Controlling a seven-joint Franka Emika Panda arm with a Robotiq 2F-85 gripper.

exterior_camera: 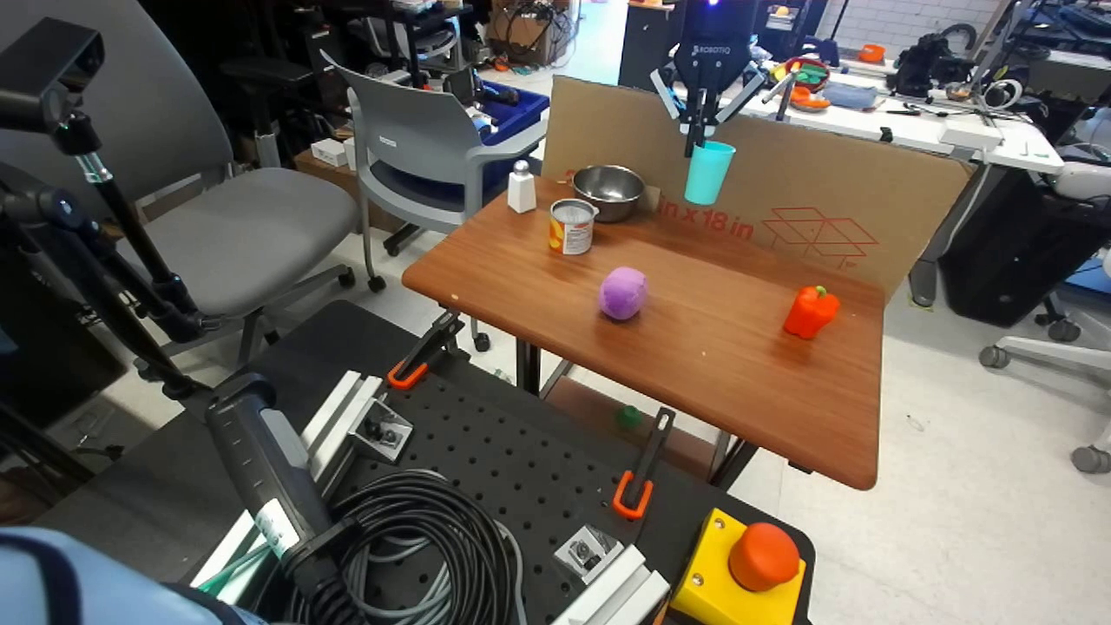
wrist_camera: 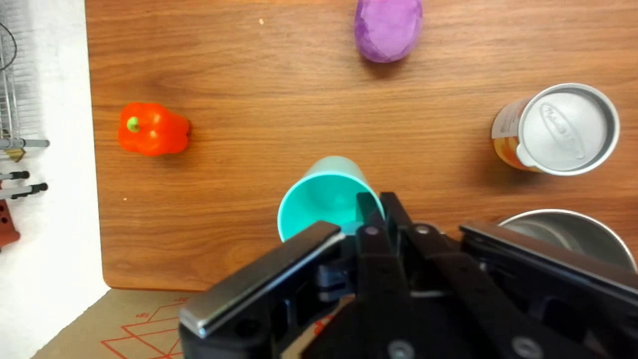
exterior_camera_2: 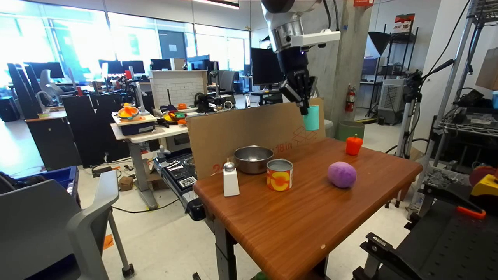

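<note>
A turquoise cup [exterior_camera: 710, 173] hangs in the air above the back of the table, with my gripper shut on its rim. One finger [wrist_camera: 365, 209] reaches inside the cup's mouth and the other lies outside its wall. In exterior view 2 the cup [exterior_camera_2: 311, 118] hangs roughly upright, clear of the tabletop. The metal bowl [exterior_camera: 609, 192] rests on the table at the back left, behind the can [exterior_camera: 572, 227]. In the wrist view, part of the bowl [wrist_camera: 565, 230] is hidden by my gripper.
A purple ball [exterior_camera: 622, 292] sits mid-table and a red pepper [exterior_camera: 811, 312] to the right. The white shaker [exterior_camera: 522, 187] stands at the left edge. A cardboard sheet [exterior_camera: 833, 198] walls off the back. The table's front right is clear.
</note>
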